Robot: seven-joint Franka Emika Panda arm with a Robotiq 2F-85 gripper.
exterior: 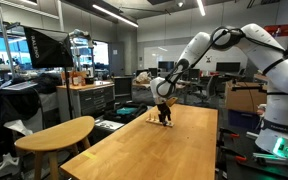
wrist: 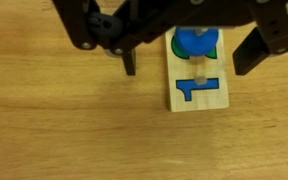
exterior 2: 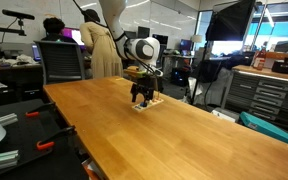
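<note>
A light wooden board [wrist: 214, 100] lies on the table beneath my gripper in the wrist view. It bears a blue numeral 1 and a green figure, partly covered. Over the green figure sits a blue round piece [wrist: 192, 43]; a short wooden peg [wrist: 200, 79] stands bare beside the 1. My fingers [wrist: 130, 62] are spread apart on either side of the board, with the blue piece in the space between them and no visible contact. In exterior view 1 the gripper [exterior: 165, 118] is low over the board, pointing down; exterior view 2 shows the board [exterior 2: 154, 102] partly hidden.
The wooden table [exterior: 134, 150] is broadly clear around the board. A round side table [exterior: 54, 133] stands at the left in exterior view 1. Chairs and a grey cabinet stand beyond the table.
</note>
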